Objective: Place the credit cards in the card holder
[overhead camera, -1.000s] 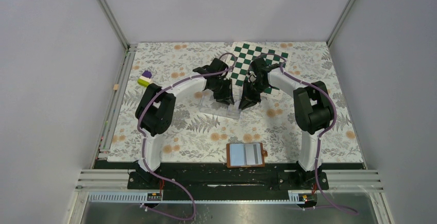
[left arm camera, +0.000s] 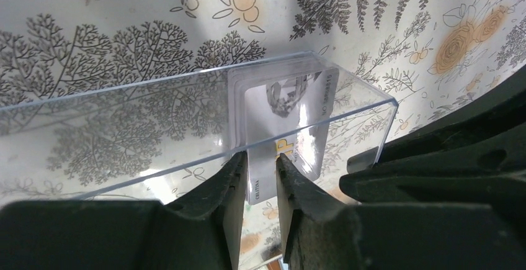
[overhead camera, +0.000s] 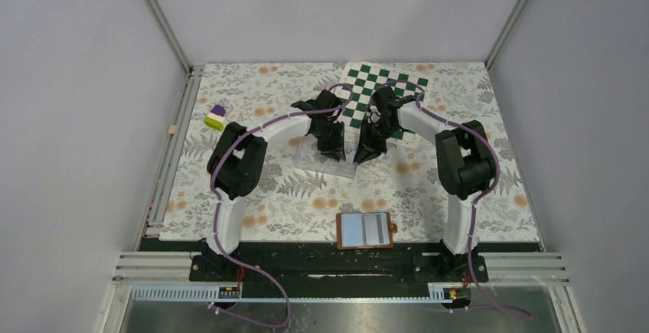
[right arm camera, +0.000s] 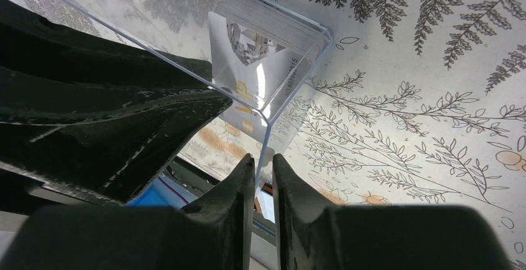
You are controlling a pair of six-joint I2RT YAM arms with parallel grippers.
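Observation:
In the top view a clear, low-walled box [overhead camera: 314,157] lies mid-table. A pale card with a picture and gold lettering is at its right end, also seen through the plastic in the right wrist view as the card [right arm camera: 248,53]. Over the card, my left gripper is narrowly open, the card's surface showing through its gap. My right gripper is at the box's corner, the clear edge running between its fingers; whether they press on it cannot be told. A brown card holder [overhead camera: 338,231] with pale panels lies at the front edge.
A green checkered board [overhead camera: 375,80] lies at the back, partly beneath the right arm. A small purple, white and yellow object [overhead camera: 215,119] sits at the far left. Both grippers are close together, while the patterned table [overhead camera: 306,203] is clear between box and card holder.
My left gripper has moved down and a little toward the front, over the card. The right arm, box and card holder look unmoved.

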